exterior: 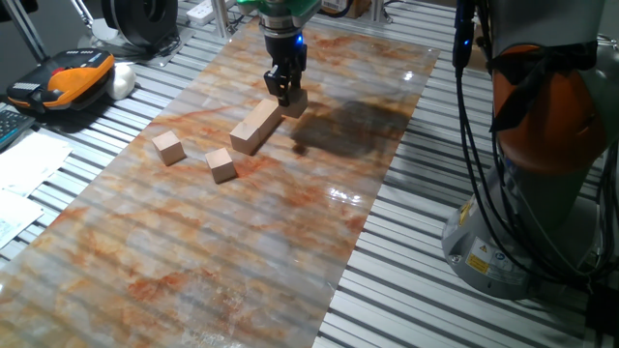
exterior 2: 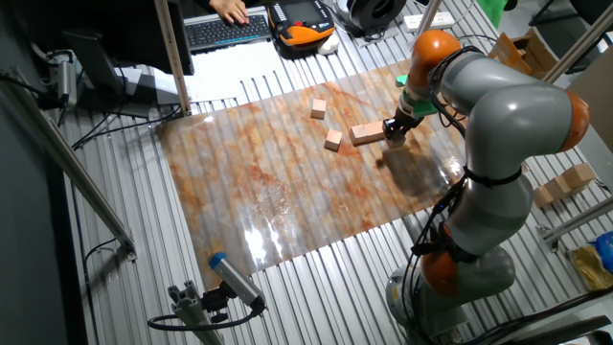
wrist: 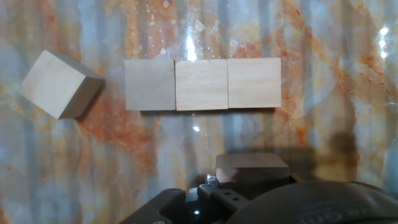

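Note:
Three pale wooden cubes lie edge to edge in a straight row (wrist: 202, 84), seen as one long bar (exterior: 254, 128) in exterior view 1. Another wooden block (wrist: 252, 163) is at the gripper, set apart from the row in the wrist view and partly covered by the dark finger parts. My black gripper (exterior: 283, 99) points down beside the row's far end, with that block against or just behind its fingertips. Whether the fingers clasp it is hidden. Two loose cubes, one nearer (exterior: 221, 165) and one to the left (exterior: 168, 148), stand apart from the row.
A marbled sheet (exterior 2: 259, 192) covers the slatted metal table, with wide free room towards the front. An orange-and-black device (exterior: 73, 82) sits at the left. The arm's base (exterior: 493, 251) stands to the right. More wooden blocks (exterior 2: 565, 184) lie beyond the arm.

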